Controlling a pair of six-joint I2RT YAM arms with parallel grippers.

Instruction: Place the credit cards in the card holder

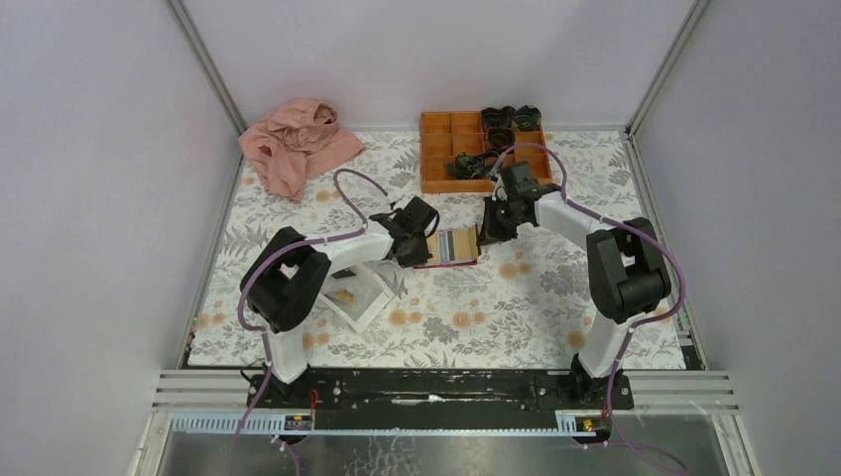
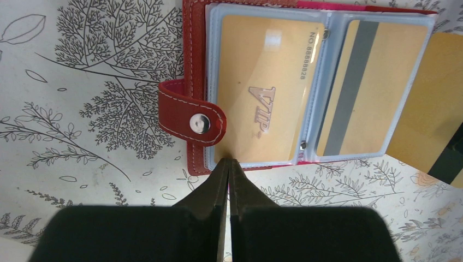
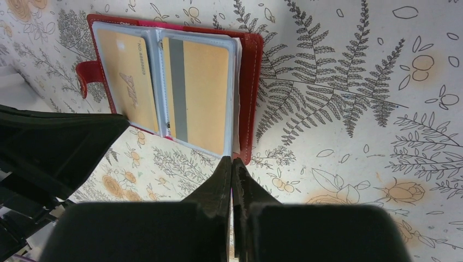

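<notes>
The red card holder [image 1: 446, 265] lies open on the table, clear sleeves up. A gold VIP card [image 2: 267, 87] fills its left sleeve and a gold striped card [image 2: 374, 90] its right one. My left gripper is shut with nothing visible between its fingers, its tips at the lower edge of the left sleeve. At the holder's right side, another gold card [image 2: 428, 90] stands tilted up with my right gripper [image 1: 483, 238] shut on it. Almost edge-on in the right wrist view, that card barely shows there; whether its lower edge is inside a sleeve cannot be seen.
A white box [image 1: 369, 315] holding a gold item sits under the left arm. An orange divided tray [image 1: 433, 159] with dark items stands at the back, a pink cloth [image 1: 298, 149] at the back left. The table's front middle is free.
</notes>
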